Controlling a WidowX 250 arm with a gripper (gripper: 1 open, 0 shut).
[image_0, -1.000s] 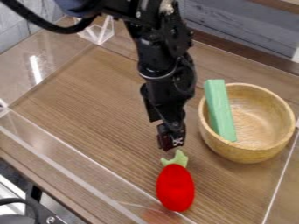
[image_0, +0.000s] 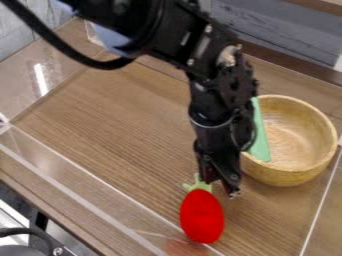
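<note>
My gripper (image_0: 214, 172) hangs low over the wooden table, its fingertips just above the green top of a red object (image_0: 202, 215), which looks like a toy strawberry or pepper, lying near the front. The fingers look close together; whether anything is between them is hard to see, as the green part lies right behind or under them. A wooden bowl (image_0: 299, 139) holding a green bar (image_0: 261, 140) sits to the right, partly hidden by the arm.
The table (image_0: 94, 130) is bare to the left. A wall stands at the back, and a dark cable or hose crosses the lower left corner.
The gripper has come down toward the green top of the red object and shifted a little right, now covering more of the green bar. The red object has not visibly moved.
</note>
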